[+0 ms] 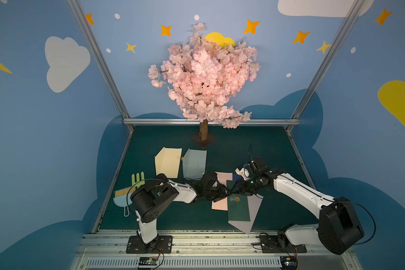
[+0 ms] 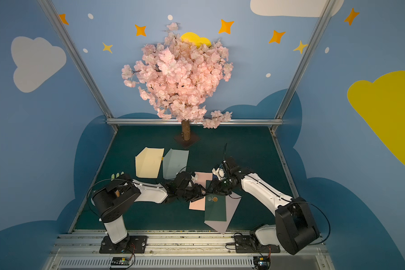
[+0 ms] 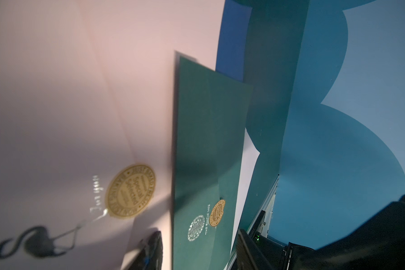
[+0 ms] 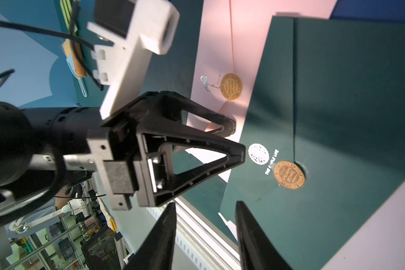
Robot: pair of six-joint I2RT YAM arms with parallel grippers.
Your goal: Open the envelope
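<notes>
A dark green envelope (image 1: 238,211) lies flat, overlapping a lilac one (image 1: 255,207) and a pink one (image 1: 218,204). Its long seam, or flap edge, runs down to a gold seal (image 4: 289,174), and a white round print (image 4: 258,154) sits beside that. The flap appears down. At the envelope's left edge is my left gripper, its fingers apart, one on each side of that edge in the left wrist view; contact cannot be told. Over the envelope hovers my right gripper, open and empty, with its fingertips in front of the lower left part.
Cream (image 1: 168,162) and grey-blue (image 1: 194,163) envelopes lie at the back left. A blue one (image 3: 233,40) is partly under the green one. A brush and dustpan (image 1: 121,200) are far left. The tree (image 1: 203,130) stands behind. Both grippers are very close together.
</notes>
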